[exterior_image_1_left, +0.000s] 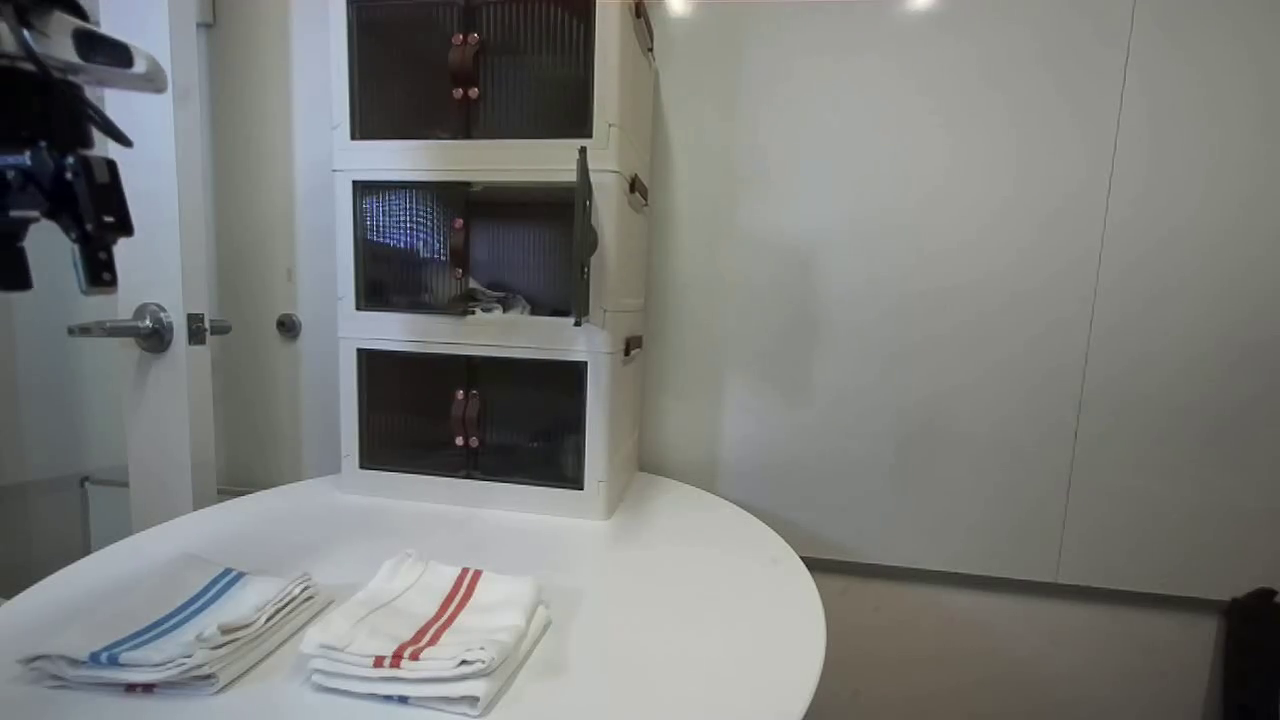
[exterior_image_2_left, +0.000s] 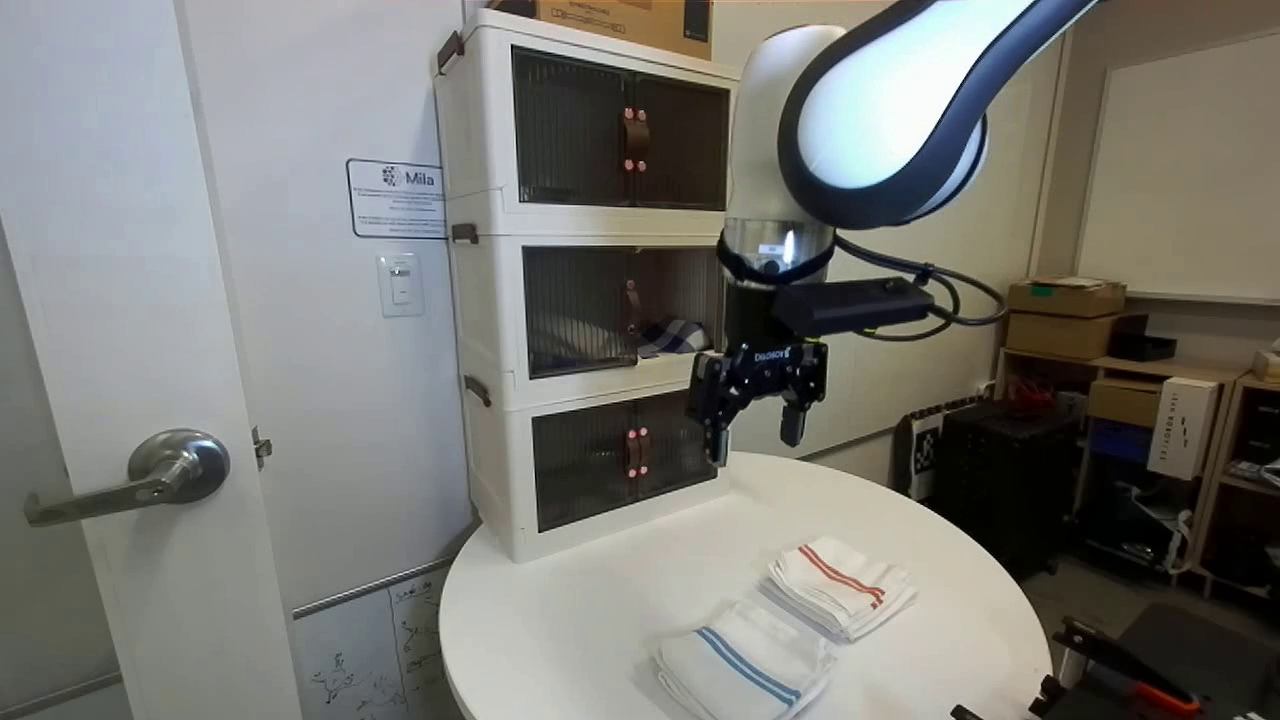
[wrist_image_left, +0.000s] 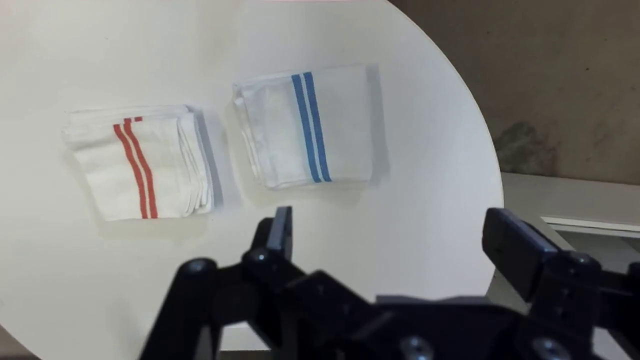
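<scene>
Two folded stacks of white towels lie side by side on the round white table. The one with blue stripes (wrist_image_left: 273, 129) is on the right in the wrist view; the red-striped stack (wrist_image_left: 171, 174) is to its left, a narrow gap between them. High above the table, my gripper (exterior_image_2_left: 753, 451) points downward with its fingers wide apart and nothing between them. In the wrist view the fingers (wrist_image_left: 279, 231) lie below both stacks, touching neither. Some crumpled cloth (exterior_image_1_left: 498, 300) rests inside the middle cabinet compartment, at its front edge.
A cabinet of three stacked units (exterior_image_1_left: 480, 502) stands at the table's back. The middle unit's right door (exterior_image_1_left: 584, 240) juts outward; the other doors are closed. A room door with a lever handle (exterior_image_2_left: 180, 468) is beside the table. Bare tabletop (exterior_image_1_left: 696, 600) surrounds the stacks.
</scene>
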